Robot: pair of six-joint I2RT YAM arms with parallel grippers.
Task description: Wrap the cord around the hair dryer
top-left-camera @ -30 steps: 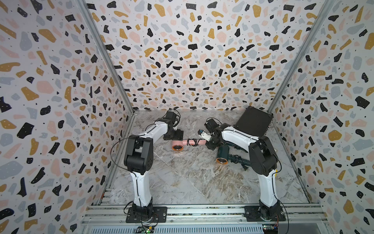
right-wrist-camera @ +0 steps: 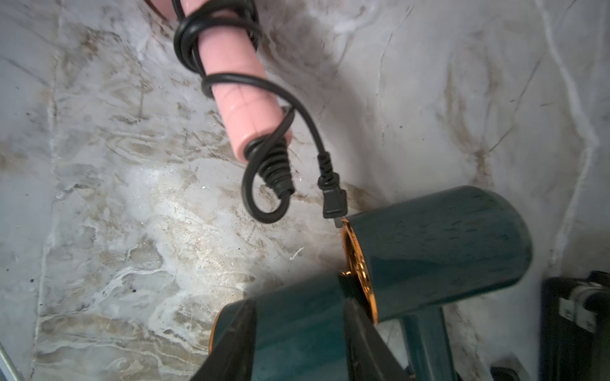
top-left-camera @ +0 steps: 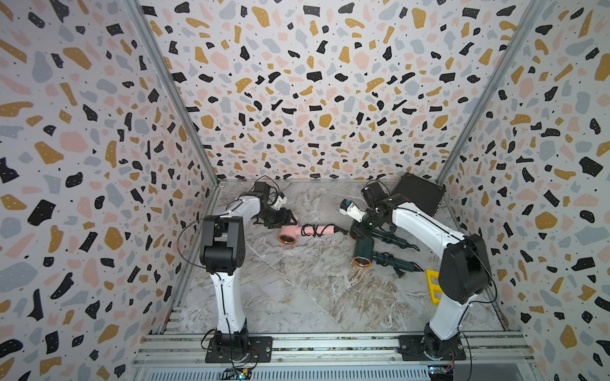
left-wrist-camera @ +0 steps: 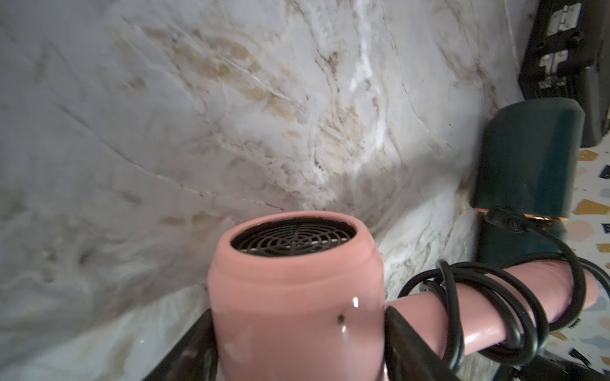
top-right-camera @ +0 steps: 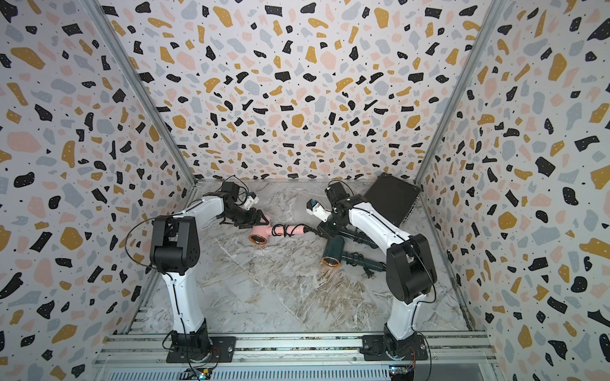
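A pink hair dryer [top-left-camera: 290,231] lies in the middle, nozzle end left. Black cord [left-wrist-camera: 455,298] loops around its handle [right-wrist-camera: 244,114], and the plug [right-wrist-camera: 333,200] dangles past the handle's end, beside a green dryer. My left gripper is around the dryer's barrel, fingers on either side; whether it grips firmly cannot be told. My right gripper stands open above the green dryers, apart from the pink one.
Green hair dryers [right-wrist-camera: 438,247] with corded handles lie at the right. A dark case [top-left-camera: 413,197] stands at the back right, and a yellow object [top-left-camera: 434,285] at the right edge. The front middle is clear.
My right arm has moved rightward and up, away from the pink handle's end. My left gripper has shifted slightly leftward at the pink dryer's barrel.
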